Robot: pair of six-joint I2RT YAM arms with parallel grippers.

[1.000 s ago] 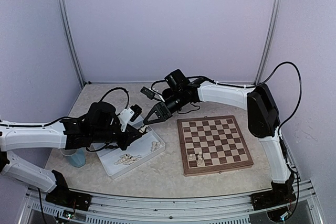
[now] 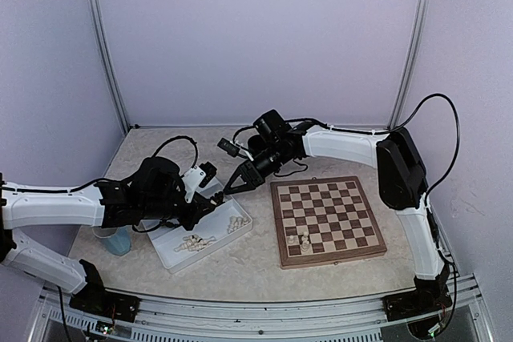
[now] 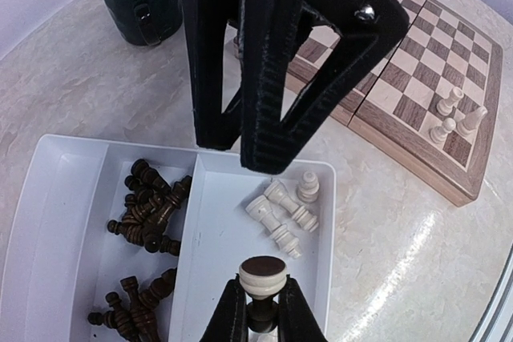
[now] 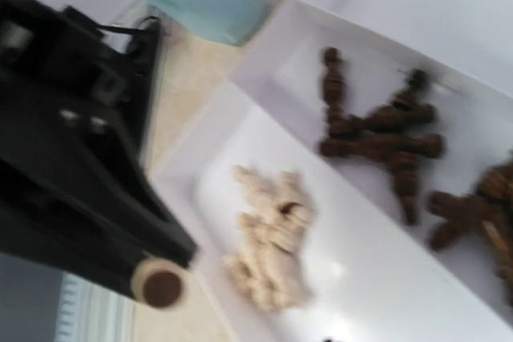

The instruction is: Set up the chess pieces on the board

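My left gripper is shut on a pale chess piece (image 3: 263, 279), held with its dark-felted base outward; the gripper hides part of its body. In the right wrist view that base (image 4: 162, 286) shows at the tip of the left gripper. Just beyond it, my right gripper hangs part open over the tray, nothing visible between its fingers. At right in the top view lies the chessboard (image 2: 330, 218), with a few white pieces (image 2: 304, 241) standing in its near left corner.
Under both grippers sits a white divided tray (image 2: 170, 260). Dark pieces (image 3: 160, 206) and loose white pieces (image 3: 276, 218) lie in separate compartments. A blue cup (image 2: 117, 242) is left of the tray, and a dark mug (image 3: 143, 2) stands behind. Bare table separates tray and board.
The right gripper has shifted slightly to the right near the held piece. The left arm has barely moved, and the board is unchanged.
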